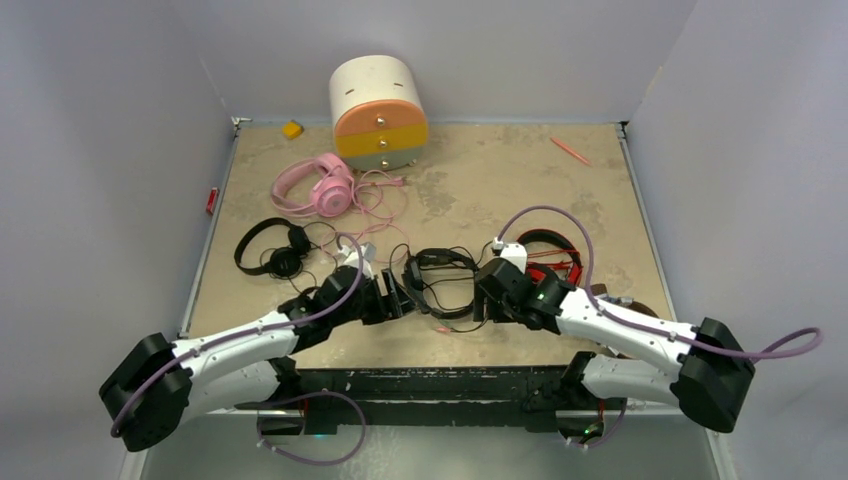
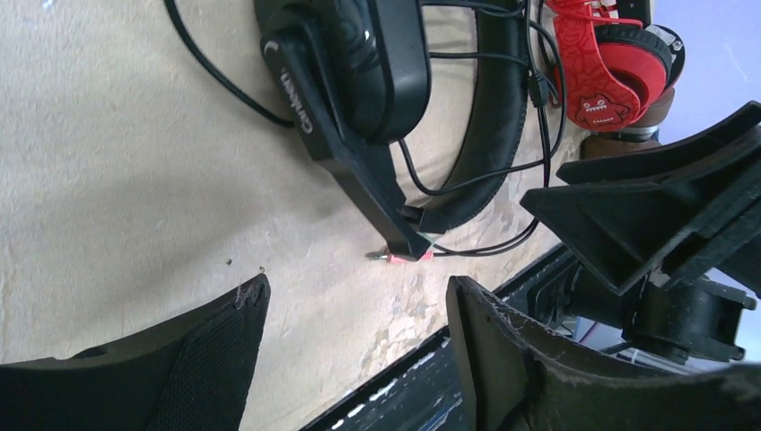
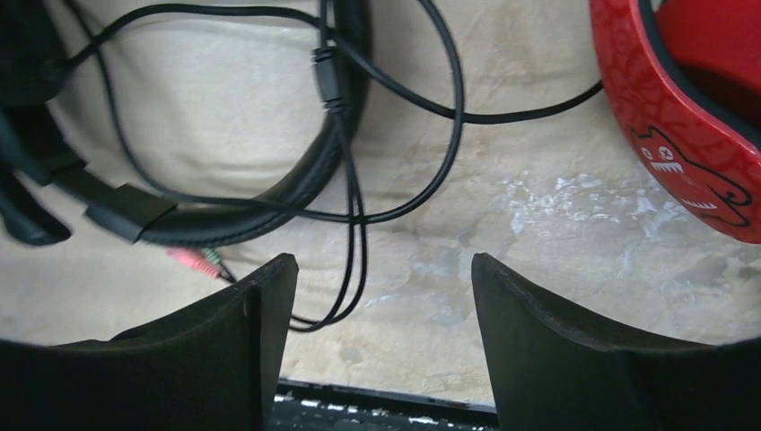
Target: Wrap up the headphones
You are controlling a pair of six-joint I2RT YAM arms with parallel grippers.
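Observation:
Black over-ear headphones (image 1: 448, 312) lie in the middle near the front edge, a boom part (image 2: 341, 162) pointing toward the near side in the left wrist view. Their black cable (image 3: 449, 162) loops loosely over the band, with pink and green plugs (image 3: 193, 261) beside it. My left gripper hovers just left of the headphones, fingers apart with nothing between them. My right gripper stands open over their right side, beside the loose cable strands, holding nothing.
Red headphones (image 3: 682, 162) sit at the right. Pink headphones (image 1: 334, 200) and another black pair (image 1: 285, 262) lie left. A small drawer cabinet (image 1: 380, 105) stands at the back; the back right is mostly free apart from an orange pen (image 1: 570, 150).

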